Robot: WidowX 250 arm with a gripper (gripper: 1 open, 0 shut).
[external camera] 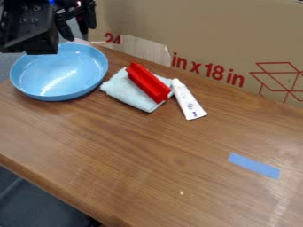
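The black gripper [48, 25] hangs at the top left above a light blue round plate [59, 69]; its fingers are dark and partly cut off by the frame, so their spacing is hard to make out. Right of the plate, a red object [147, 82] lies on a folded pale cloth [126, 91]. Beside them lies a white elongated object [189, 100], like a tube or packet.
A cardboard box [213, 40] with red print stands along the back. A strip of blue tape [253, 165] is on the wooden table [142, 168] at the right. The front and middle of the table are clear. The table's edge runs along the lower left.
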